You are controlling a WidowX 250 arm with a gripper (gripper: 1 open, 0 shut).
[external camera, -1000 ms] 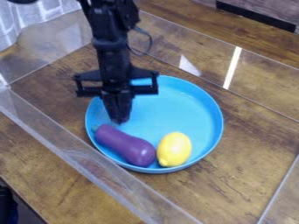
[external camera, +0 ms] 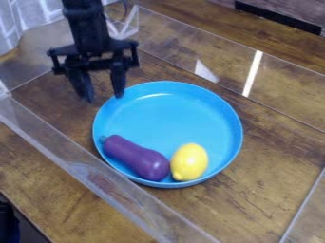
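Observation:
A blue round tray sits on the wooden table. In it, toward the front, lie a purple eggplant on the left and a yellow lemon on the right, side by side. The black gripper is above the table at the upper left, just outside the tray's back-left rim, open with nothing between its fingers. It is slightly blurred.
The wooden table has free room to the right of the tray. A clear plastic edge runs diagonally along the lower left. Clear panels or sheeting show at the top left.
The gripper has moved up and to the left, from over the eggplant to beyond the tray's back-left rim. The eggplant and lemon look unmoved.

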